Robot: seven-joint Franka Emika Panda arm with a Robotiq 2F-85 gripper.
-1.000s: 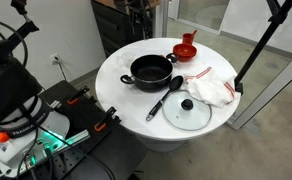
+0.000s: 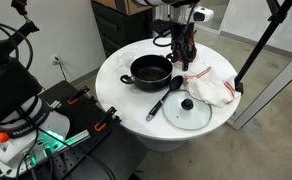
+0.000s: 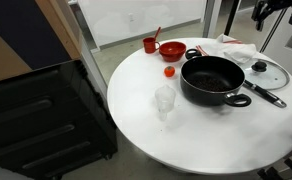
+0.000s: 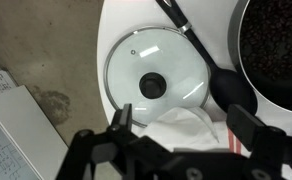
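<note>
My gripper [image 2: 183, 50] hangs over the far right part of the round white table, above the cloth and glass lid in exterior view 1. In the wrist view its fingers stand wide apart and nothing shows between them. Below lie the glass lid [image 4: 151, 60] with its black knob, a black ladle [image 4: 228, 88], and the white cloth [image 4: 181, 130] with red stripes. The black pot [image 3: 211, 82], uncovered, stands left of the ladle in exterior view 1; dark beans [image 4: 276, 40] fill its bottom. No contact between gripper and objects shows.
A red bowl [image 3: 173, 49] and a red cup [image 3: 150, 45] sit near the table's edge, with a small tomato [image 3: 170, 71] nearby. Crumpled clear plastic [image 3: 165, 98] lies left of the pot. The table's front stretch in exterior view 2 is bare.
The arm has swung rightward in exterior view 1, from in front of the black drawers to in front of the red bowl, now partly hiding it. The table objects have not moved.
</note>
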